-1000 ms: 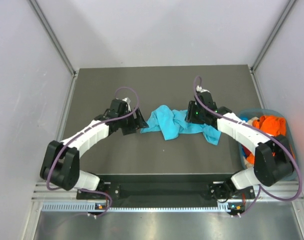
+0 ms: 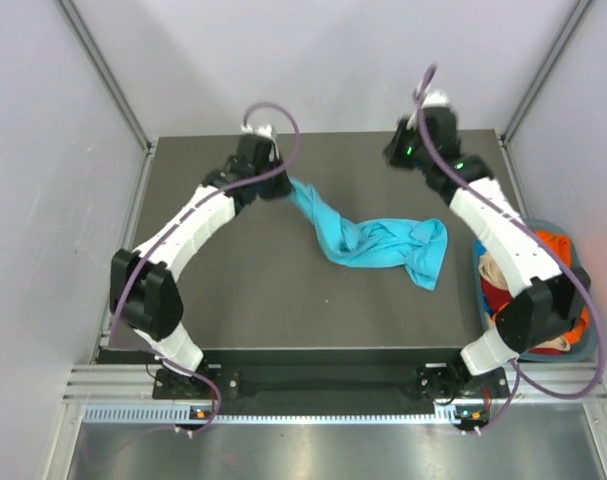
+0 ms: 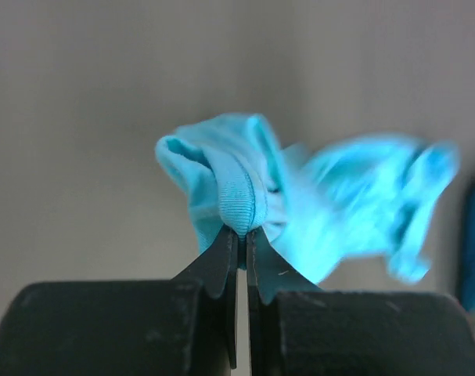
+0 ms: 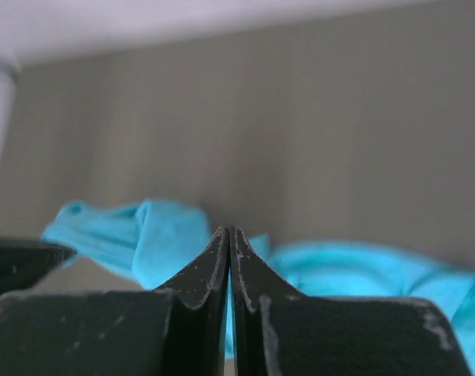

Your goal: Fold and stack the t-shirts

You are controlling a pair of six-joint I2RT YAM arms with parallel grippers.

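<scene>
The blue t-shirt [image 2: 368,243] stretches across the middle of the table, bunched and twisted. Its left end is lifted, with my left gripper shut on a gathered fold of the cloth. In the right wrist view the fingers [image 4: 214,270] of my right gripper meet along their length with no cloth between them. The shirt [image 4: 170,235] shows behind and below those fingertips, apart from them. From the top, my right gripper [image 2: 395,158] hangs over the far right of the table, beyond the shirt's right end. Both arms look motion-blurred.
A blue-grey basket [image 2: 586,350] at the right edge holds orange, red and beige clothes [image 2: 556,243], partly covered by the right arm. Bare table [image 2: 253,300] lies in front of the shirt, and the far part between the arms is also clear.
The left gripper has moved away from the front edge, and the shirt's left end with it. My right gripper reached for the blue t-shirt, but its fingers closed without catching any of the cloth. The right gripper has moved up and away from the shirt.
</scene>
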